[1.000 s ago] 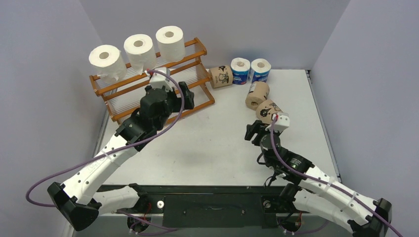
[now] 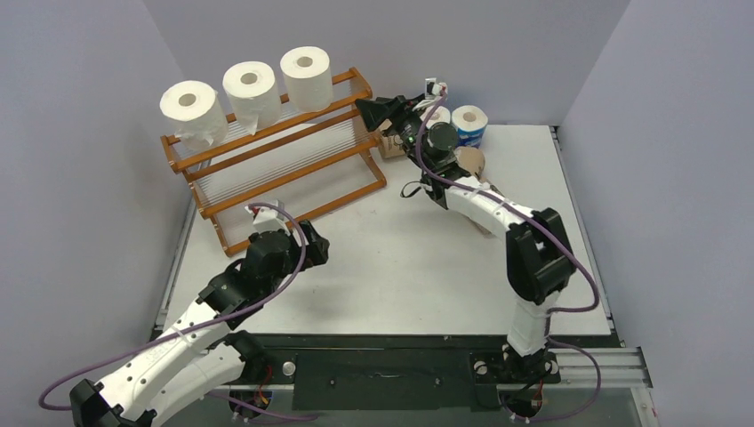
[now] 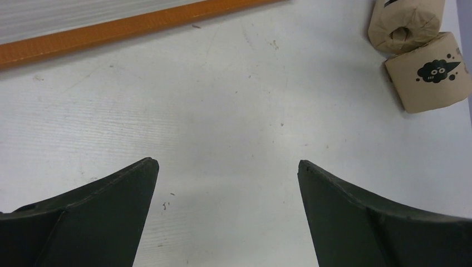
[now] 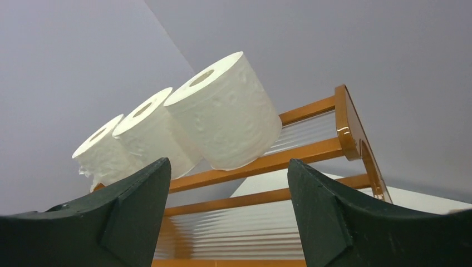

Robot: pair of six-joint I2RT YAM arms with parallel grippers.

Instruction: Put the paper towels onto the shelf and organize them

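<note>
Three white paper towel rolls stand tilted along the upper tier of the wooden shelf [image 2: 293, 133]: the left roll [image 2: 196, 120], the middle roll [image 2: 252, 96] and the right roll [image 2: 308, 84]. The lower tier looks empty. My right gripper [image 2: 366, 108] is beside the shelf's upper right end; in the right wrist view its fingers [image 4: 131, 214] stand apart with nothing between them. In front of the shelf, low over the table, my left gripper [image 2: 320, 245] is open and empty. Brown-wrapped rolls, among them one with a dark cartoon print [image 3: 434, 72], lie on the right side.
A blue-wrapped roll [image 2: 469, 123] stands upright at the back, with another partly behind my right arm. That arm also covers much of the brown rolls [image 2: 470, 160]. The middle of the white table [image 2: 400, 276] is clear. Walls close in the sides and back.
My right arm has reached from the front right up and leftward to the shelf's right end. The left arm has drawn back from the shelf toward the front. The white rolls have stayed put.
</note>
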